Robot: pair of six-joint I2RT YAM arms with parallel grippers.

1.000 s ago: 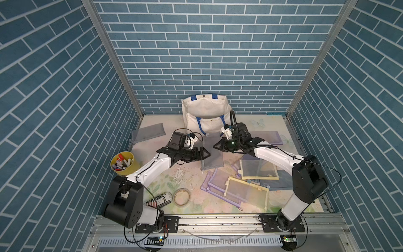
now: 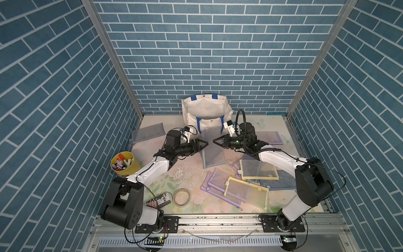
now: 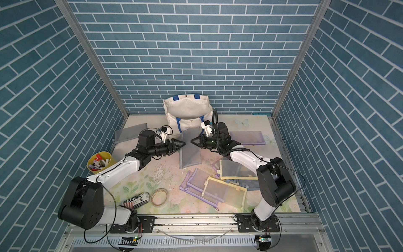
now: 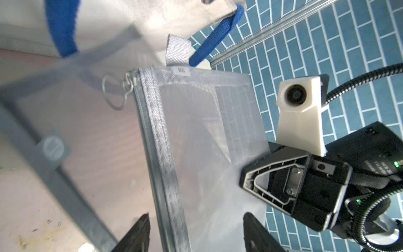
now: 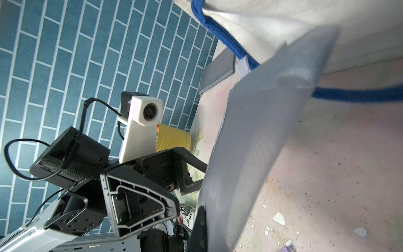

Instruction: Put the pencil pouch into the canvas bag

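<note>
A grey translucent pouch [image 2: 213, 153] stands upright in front of the white canvas bag [image 2: 204, 105], which has blue straps. My right gripper [image 2: 217, 142] is closed on the pouch's side edge; in the right wrist view the pouch hides its far finger. My left gripper is part open, its fingers on either side of the pouch's zip edge [image 4: 161, 168], with gaps showing. Behind that edge, a second grey-rimmed panel [image 4: 96, 121] shows; whether it belongs to the same pouch, I cannot tell.
A yellow cup of markers [image 2: 125, 163] stands at left, with another grey pouch [image 2: 148, 132] behind it. Purple and yellow pouches [image 2: 247, 191] lie at front right. A tape roll [image 2: 181, 197] and a printed can [image 2: 159, 200] sit front left.
My left gripper is higher and slightly further left than it was a second ago. The right gripper has risen and edged right in the last second. The pouch's lower edge moved up and right.
</note>
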